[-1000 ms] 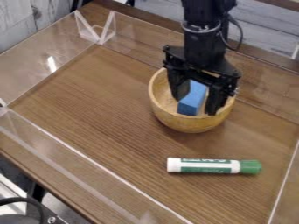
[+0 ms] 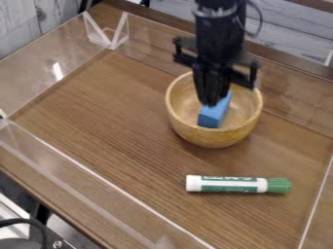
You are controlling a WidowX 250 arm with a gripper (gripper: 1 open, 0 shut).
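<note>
My black gripper (image 2: 205, 63) is over the back part of a yellow round bowl (image 2: 213, 135), blurred, with its tip above the rim and nothing visible held; it looks shut. A blue block (image 2: 216, 111) lies inside the bowl, below and slightly right of the gripper. A white and green cylinder (image 2: 237, 184) lies on the wooden surface in front of the bowl.
The wooden table (image 2: 92, 146) is otherwise clear to the left and front. Clear plastic walls run along the left and back edges. A black cable (image 2: 39, 233) curls at the lower left corner.
My gripper has risen up out of the bowl and is blurred with motion. The blue block in the bowl is now more exposed to view.
</note>
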